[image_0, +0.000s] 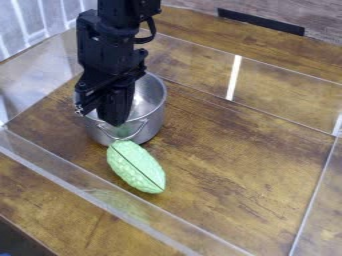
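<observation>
My black gripper (110, 98) reaches down from the top left, its fingers over the opening of a steel pot (144, 108); whether they hold anything there cannot be made out. The pot has a wire handle hanging at its front. A green textured oblong object (136, 167) with a dark lengthwise line lies on the wooden surface just in front of the pot.
The wooden surface (241, 160) is clear to the right, crossed by the pale edges and glare of transparent plastic. A clear edge or wall runs along the left, with a white grid at the top left.
</observation>
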